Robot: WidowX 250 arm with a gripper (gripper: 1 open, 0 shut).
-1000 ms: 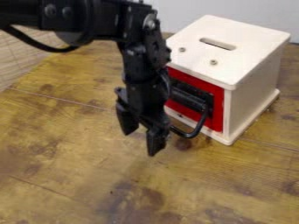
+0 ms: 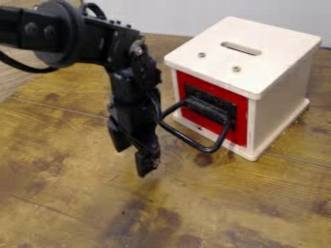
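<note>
A black robot gripper (image 2: pixel 134 148) points down at the middle left, open, with nothing seen between its fingers. To its right stands a white box (image 2: pixel 278 97) with a red front panel (image 2: pixel 195 86), which carries a black fixture with a bent black handle (image 2: pixel 210 145) sticking out towards the gripper. The gripper is just left of this handle and low over the wooden floor; whether they touch I cannot tell.
The wooden floor (image 2: pixel 155 213) is clear in front and to the left. A pale wall stands behind the box at the top right.
The arm and gripper have moved left, away from the box's red front, over the last second. The box stays where it was.
</note>
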